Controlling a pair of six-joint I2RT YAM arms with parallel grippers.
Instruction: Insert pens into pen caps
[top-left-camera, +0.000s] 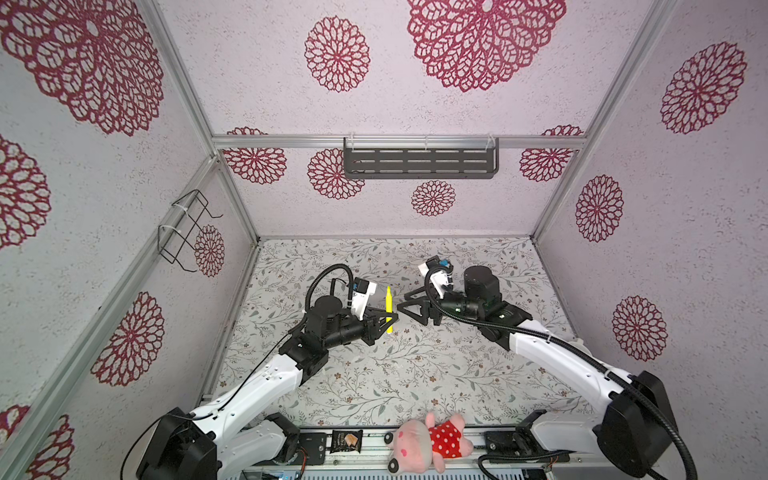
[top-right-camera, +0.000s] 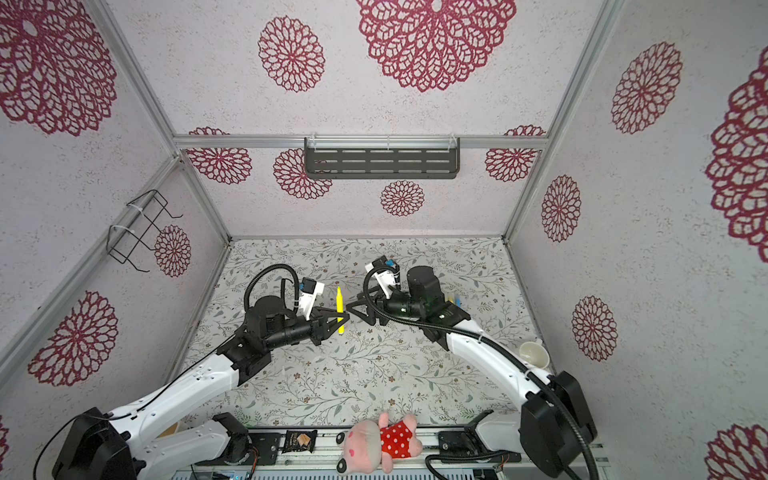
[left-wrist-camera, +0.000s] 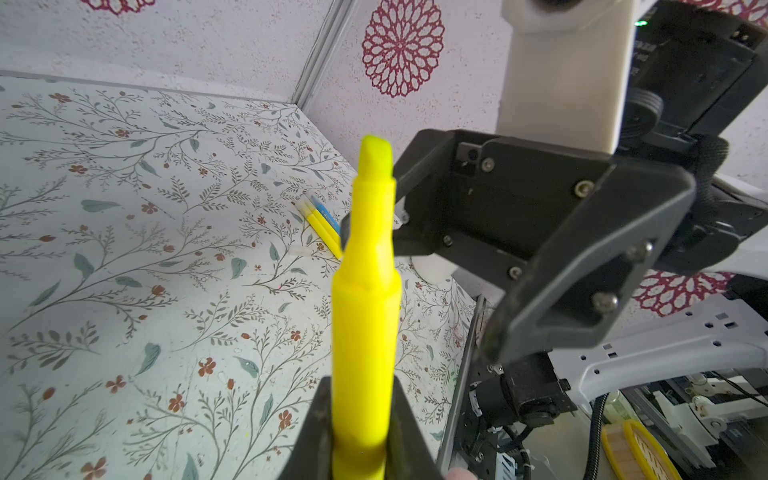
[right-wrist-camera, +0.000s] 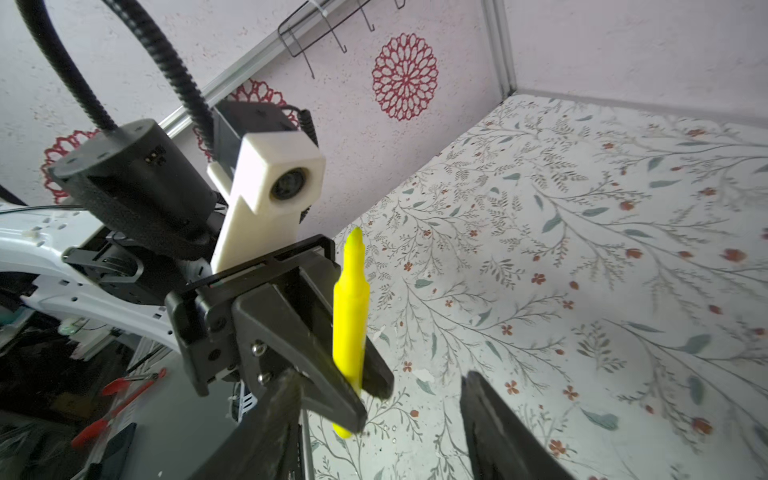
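Note:
Upright in my left gripper is a bright yellow pen (left-wrist-camera: 365, 312), and the fingers are shut on its lower half. Its top tapers in steps to a narrow end; a short yellow stretch (right-wrist-camera: 341, 430) shows below the fingers in the right wrist view. My right gripper (top-left-camera: 410, 304) hangs open just to the right of the pen, apart from it, nothing between its fingers. On the table, past the right gripper, the left wrist view shows two yellow pens (left-wrist-camera: 320, 229) and a blue pen (left-wrist-camera: 325, 213) side by side, partly hidden by that gripper.
A white cup (top-right-camera: 534, 354) stands at the table's right side. Below the front edge lie a pink plush toy (top-left-camera: 412, 445) and a dark packet (top-left-camera: 346, 441). The patterned tabletop (top-left-camera: 384, 376) is bare in the middle and along the back.

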